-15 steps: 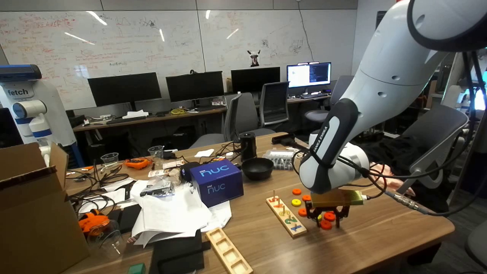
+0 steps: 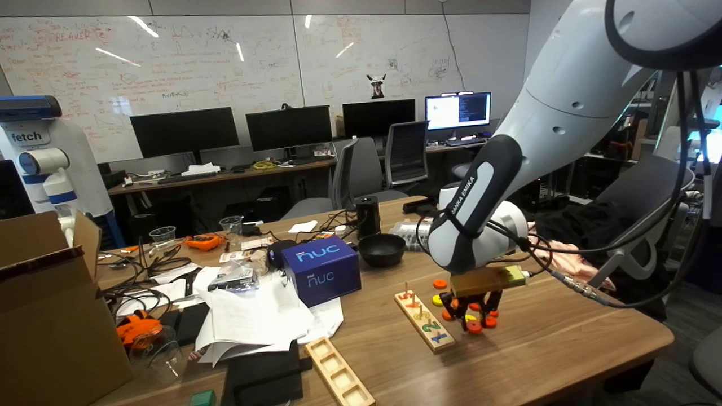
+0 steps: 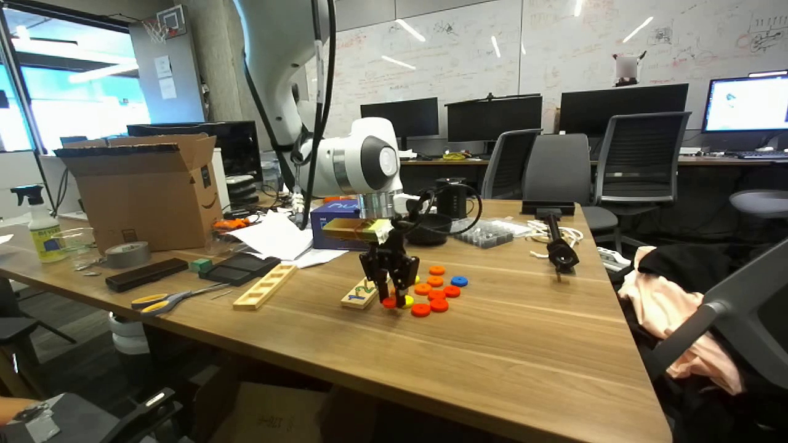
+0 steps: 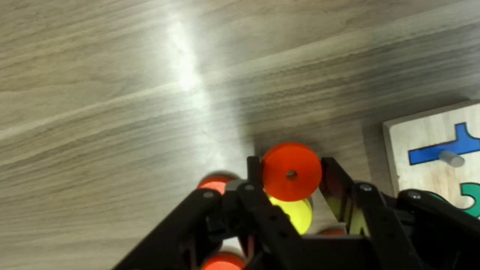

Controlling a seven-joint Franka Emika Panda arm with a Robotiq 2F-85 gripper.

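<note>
An orange-red ring [image 4: 291, 171] with a small centre hole sits between the fingertips of my gripper, which is shut on it. In exterior view 1 the held ring [image 2: 474, 327] shows at the fingertips, low over the table. Partly beneath it in the wrist view lies a yellow ring [image 4: 297, 214]. The wooden peg board [image 4: 400, 175], painted with coloured numbers, lies to the right there, apart from the fingers. Exterior view 1 shows this board [image 2: 410, 307] with upright pegs, left of my gripper [image 2: 475, 326].
Several loose rings crowd around the gripper, including a blue ring [image 3: 459, 281] and a red ring [image 3: 421, 310]. An empty wooden tray [image 2: 340, 372], a black bowl [image 2: 382, 250] and a blue box [image 2: 323, 270] stand farther left. The table's front right is clear.
The arm has shifted left in exterior view 1, toward the peg board. Its fingers stood wide apart among the rings before; now they have closed in on the orange-red ring.
</note>
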